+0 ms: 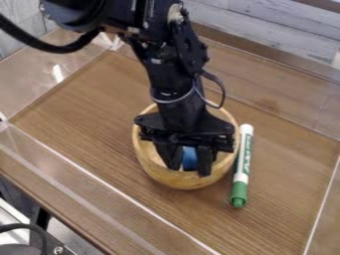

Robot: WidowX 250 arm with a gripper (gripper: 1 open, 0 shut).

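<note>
My black gripper reaches down from the top into a wooden bowl. A blue object sits in the bowl between its fingers, and the gripper appears shut on it. The gripper hides much of the object and of the bowl's inside.
A green-and-white marker lies just right of the bowl on the wooden table. The table's left part is clear. A pale plank wall stands behind, and a cable runs at the lower left.
</note>
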